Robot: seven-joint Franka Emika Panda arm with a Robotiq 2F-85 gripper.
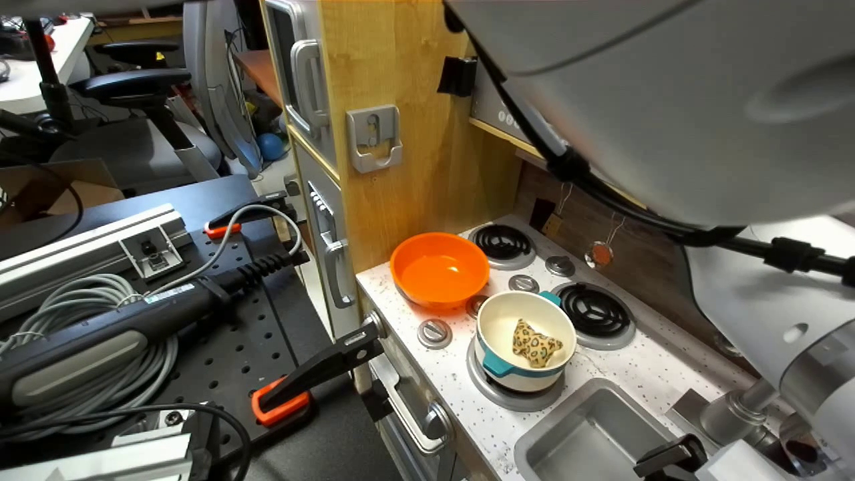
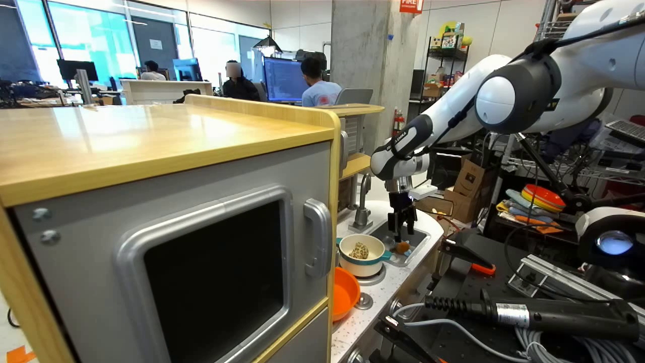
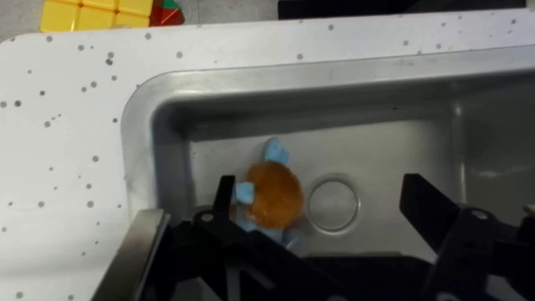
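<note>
My gripper is open over the grey sink (image 3: 301, 82), its two black fingers spread wide. Inside the sink lies a fuzzy orange-brown round thing (image 3: 274, 195) with light blue parts (image 3: 276, 151) sticking out, perhaps a toy. In the wrist view it shows close to the left finger, right of its tip; whether they touch I cannot tell. Nothing is gripped. From exterior view 2 the gripper (image 2: 402, 227) points down just above this toy (image 2: 402, 247). A white pot with teal handles (image 1: 498, 365) stands on a burner, holding a leopard-print cloth thing (image 1: 535, 345).
An orange bowl (image 1: 440, 270) sits beside the pot at the cabinet wall. The faucet (image 2: 361, 206) rises behind the sink. A round drain (image 3: 334, 205) lies right of the toy, with bare sink floor around it. Yellow blocks (image 3: 98, 14) are beyond the counter edge.
</note>
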